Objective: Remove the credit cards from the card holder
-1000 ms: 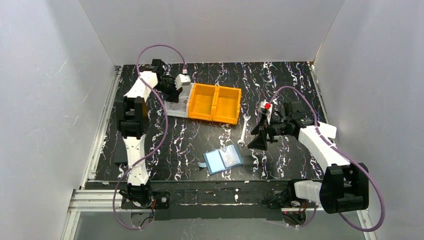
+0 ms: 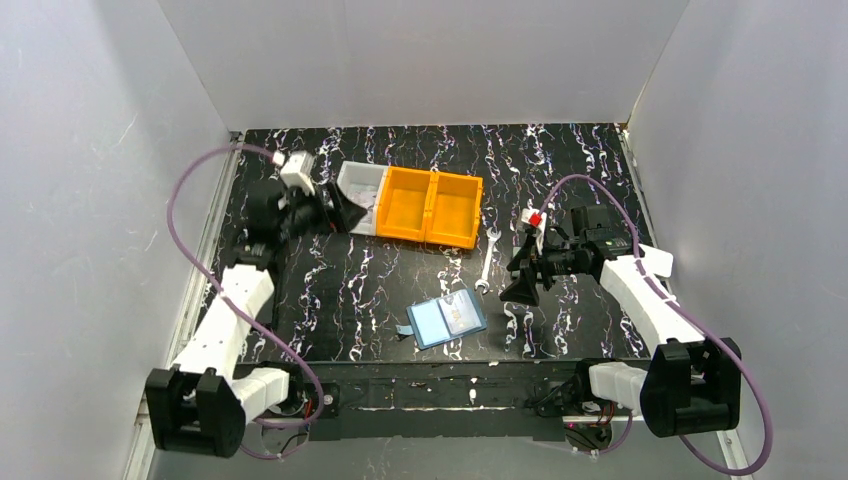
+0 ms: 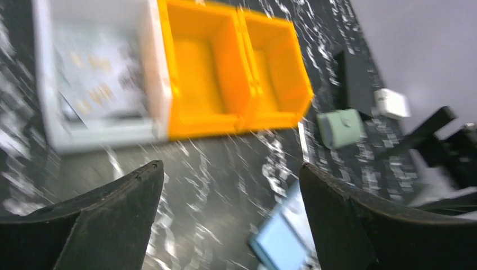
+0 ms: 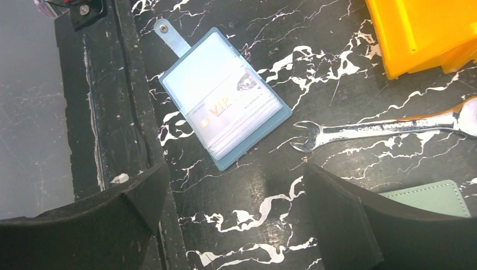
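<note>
A light blue card holder (image 2: pixel 446 319) lies open on the marble table near the front centre, with a stack of cards marked VIP (image 4: pixel 230 112) in its clear sleeve and its strap sticking out. My left gripper (image 2: pixel 345 210) hangs over the left end of the grey bin (image 2: pixel 355 175), open, with empty space between its fingers in the left wrist view. My right gripper (image 2: pixel 515 280) stands open and empty to the right of the holder, which shows ahead of it in the right wrist view.
Orange bins (image 2: pixel 455 210) adjoin the grey bin. A wrench (image 2: pixel 489 260) lies between them and my right gripper. A green item (image 4: pixel 422 197) lies by the right gripper. The table between left arm and holder is clear.
My left arm has risen out of the grey bin and swung toward the front and left, now blurred with motion. My right arm has barely moved; the holder lies as before.
</note>
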